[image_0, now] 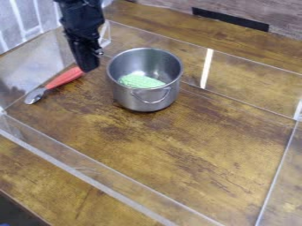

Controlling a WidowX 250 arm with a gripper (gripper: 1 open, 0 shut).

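Observation:
My gripper point(85, 60) hangs at the upper left, above and behind a red-handled utensil point(63, 79) with a metal end, which lies on the wooden table left of a steel pot point(145, 97). The gripper looks shut, with nothing visible between its fingers. Inside the pot lies a light green object point(140, 81).
The wooden table point(213, 159) is clear to the right and front of the pot. Clear panels or edges run along its left, front and right. A white strip point(207, 69) is behind the pot on the right.

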